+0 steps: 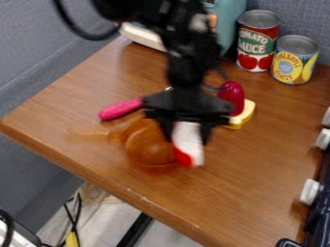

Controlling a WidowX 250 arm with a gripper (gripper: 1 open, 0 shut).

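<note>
My black gripper (183, 121), blurred by motion, is over the middle of the wooden table, holding a red and white object (188, 142). That object is over the right side of an orange see-through pot (145, 152), whose handle points left. A pink object (120, 110) lies behind the pot. A dark red object (233, 95) on a yellow base (244, 117) stands to the right, partly behind my gripper.
A tomato sauce can (257, 43) and a yellow can (294, 62) stand at the back right beside a teal appliance (225, 19). A dark appliance with white knobs (316, 207) borders the right edge. The front right tabletop (233, 193) is clear.
</note>
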